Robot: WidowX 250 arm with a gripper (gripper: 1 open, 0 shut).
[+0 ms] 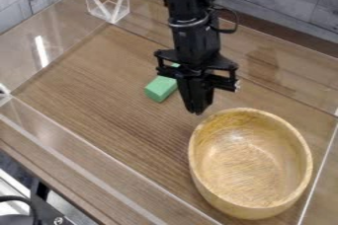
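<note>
My black gripper [199,105] hangs over the wooden table, shut, with nothing seen between its fingers. It is just above and behind the far rim of a large pale yellow bowl [248,165] at the lower right, which looks empty. A small green block [160,89] lies left of the gripper, partly hidden behind the arm.
The table [93,120] is mostly clear on the left and in the foreground left. A clear plastic rim runs along the back. A black cable lies at the bottom left corner.
</note>
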